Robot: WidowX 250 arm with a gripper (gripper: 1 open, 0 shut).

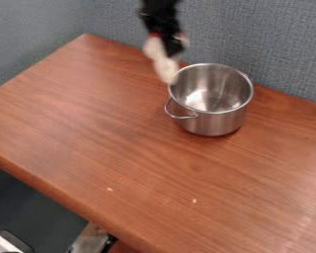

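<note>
My dark gripper (166, 40) is at the top centre, blurred, shut on a pale, light pinkish object (164, 63) that hangs below it, just above and left of the pot's rim. The steel pot (209, 109) stands upright on the wooden table (108, 168), its wire handle toward the lower left. The blur hides the held object's exact shape.
The table is bare around the pot, with broad free room to the left and front. Grey padded walls border the back and left. A dark gap with some white hardware (3, 245) lies beyond the front left edge.
</note>
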